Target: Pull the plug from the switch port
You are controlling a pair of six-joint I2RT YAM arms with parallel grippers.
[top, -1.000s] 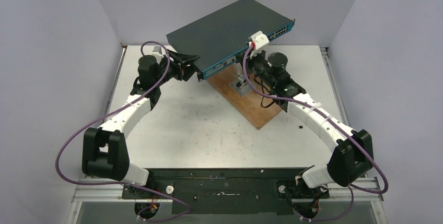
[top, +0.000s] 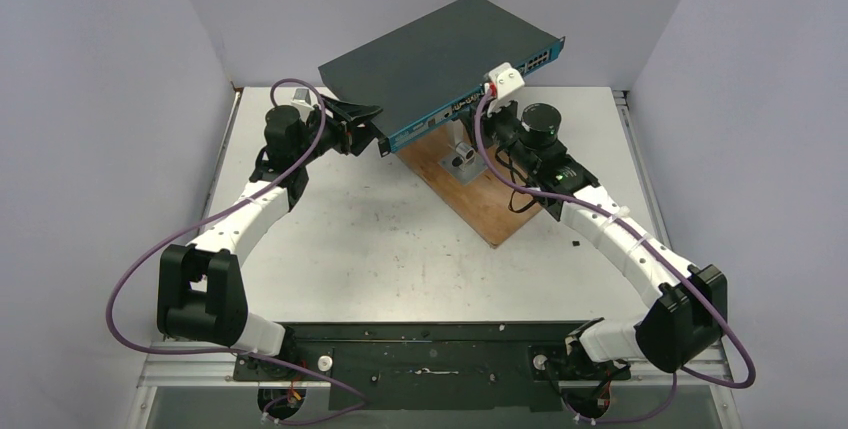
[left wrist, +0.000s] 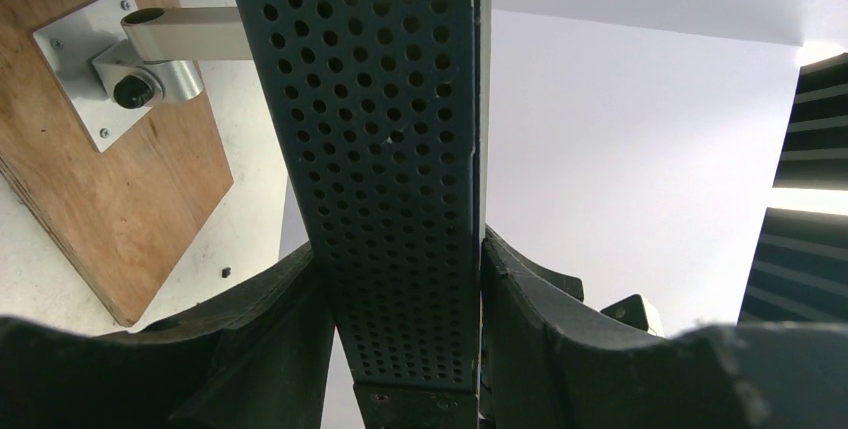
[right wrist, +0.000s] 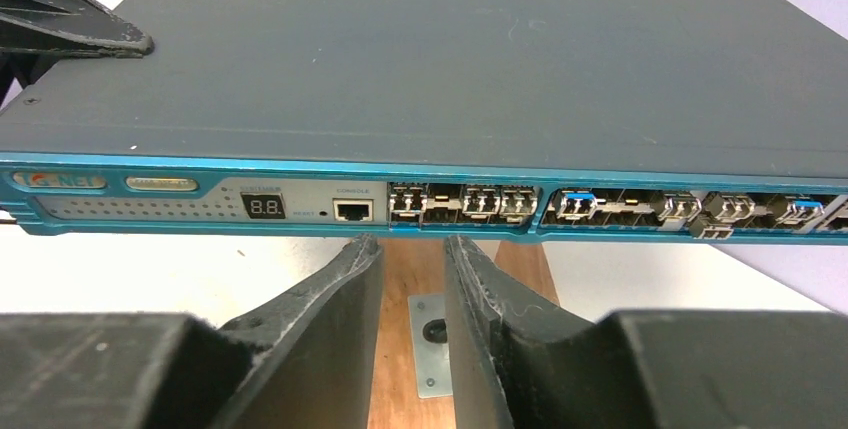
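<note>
A dark switch (top: 430, 59) with a teal front panel is held tilted above the table. My left gripper (top: 360, 127) is shut on its left end; in the left wrist view the perforated side (left wrist: 380, 149) sits between the fingers. My right gripper stands part open in front of the panel, fingertips just below the ports. The right wrist view shows an empty console port (right wrist: 353, 209) and a row of metal transceiver modules (right wrist: 480, 202); I cannot make out a plug with a cable.
A wooden board (top: 460, 209) with a metal plate and post (left wrist: 190, 34) stands under the switch on the white table (top: 330, 249). Walls surround the table; its front left is clear.
My right arm has moved slightly to the right and back from the switch panel. The left arm and the switch have not moved.
</note>
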